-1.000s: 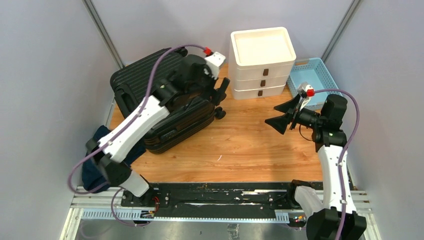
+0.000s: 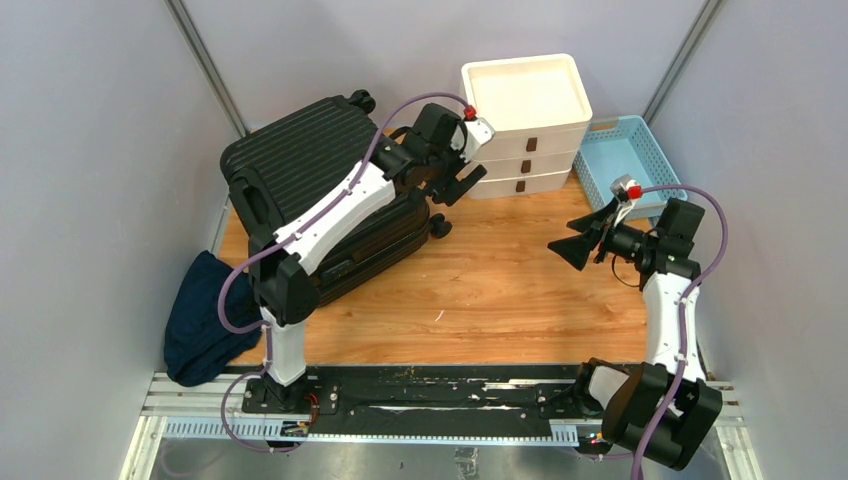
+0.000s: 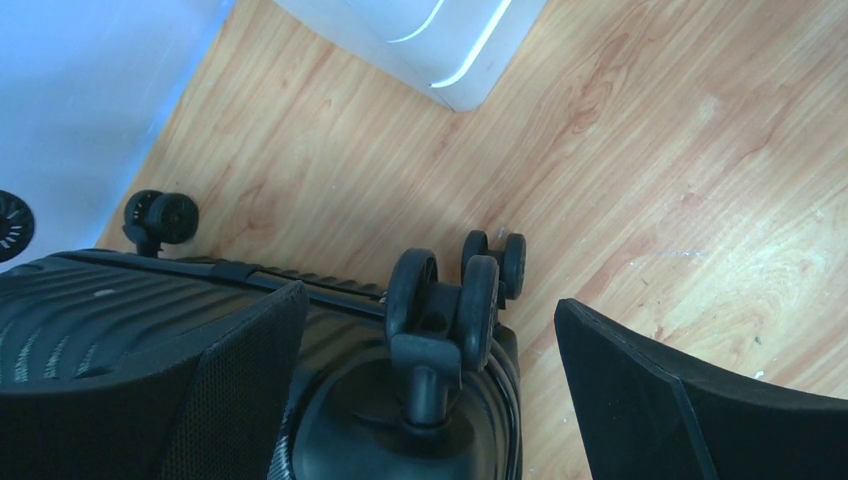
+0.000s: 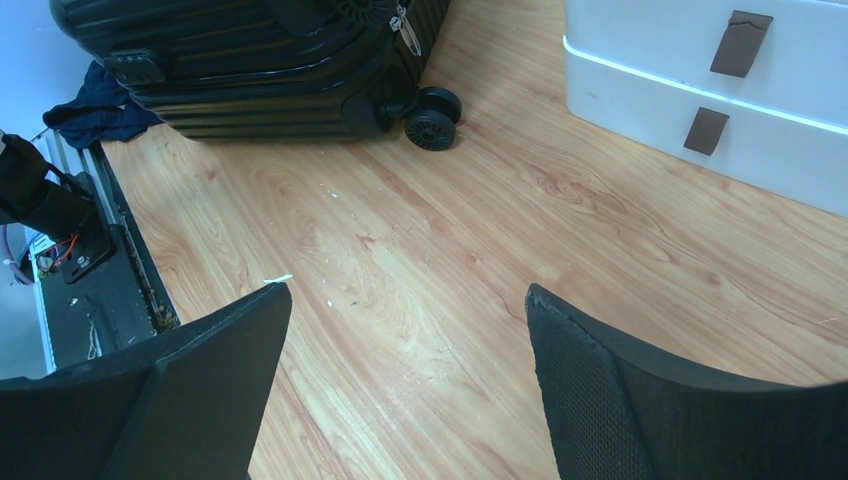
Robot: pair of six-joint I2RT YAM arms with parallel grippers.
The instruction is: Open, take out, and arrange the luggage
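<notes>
A black ridged suitcase [image 2: 300, 160] lies at the left of the wooden floor, wheels pointing toward the drawers. My left gripper [image 2: 463, 184] is open above the suitcase's right end; in the left wrist view a twin wheel [image 3: 440, 310] sits between and just beyond its fingers. My right gripper [image 2: 580, 235] stands open over the right side of the floor, in front of the blue basket, with nothing between its fingers. In the right wrist view the suitcase's side [image 4: 250, 90] and lower wheel [image 4: 432, 125] show at upper left.
A white three-drawer unit [image 2: 515, 150] stands at the back centre, beside an empty blue basket [image 2: 625, 155]. A dark blue cloth [image 2: 200, 320] lies at the left front. The centre of the wooden floor [image 2: 470, 290] is clear.
My left arm has swung right and up to the suitcase's wheeled end near the drawers.
</notes>
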